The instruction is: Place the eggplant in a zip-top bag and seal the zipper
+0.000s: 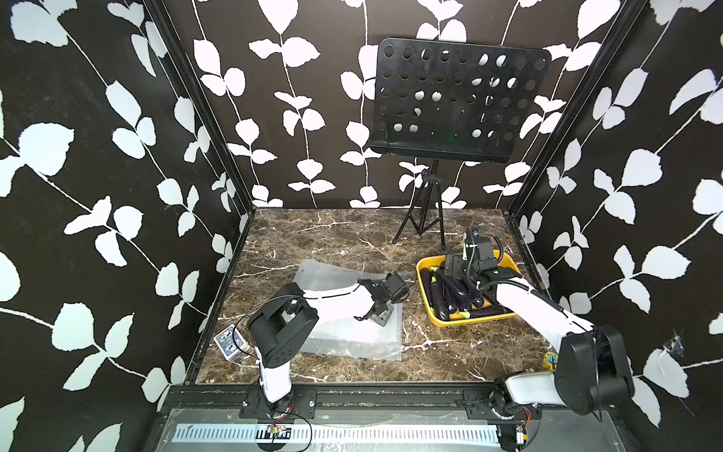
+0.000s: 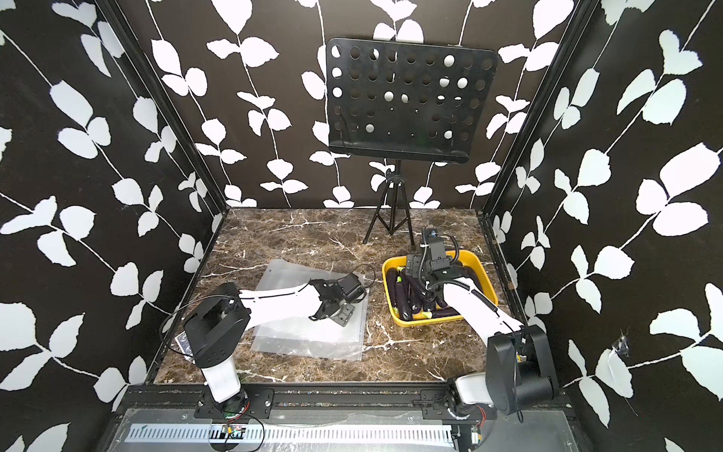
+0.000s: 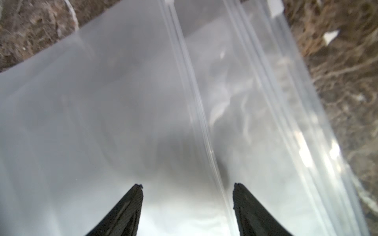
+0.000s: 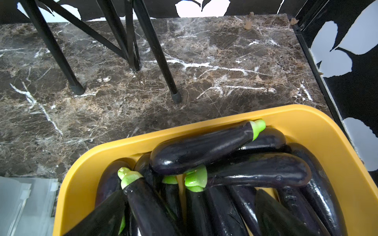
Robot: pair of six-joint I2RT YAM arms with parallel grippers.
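Note:
Clear zip top bags [image 1: 346, 339] lie flat and overlapping left of a yellow tub [image 4: 315, 118] full of eggplants [image 4: 200, 147]. My left gripper hangs low over the bags, its fingers apart near a zipper strip [image 3: 200, 118], with nothing visibly between them but bag plastic beneath. My right gripper is open over the tub, fingers spread above the eggplants; whether it touches any is unclear.
A black music stand [image 2: 406, 98] rises at the back, its tripod feet behind the tub. A small patterned object [image 1: 229, 342] sits at the front left. Bare marble [image 1: 301, 233] shows at the back left.

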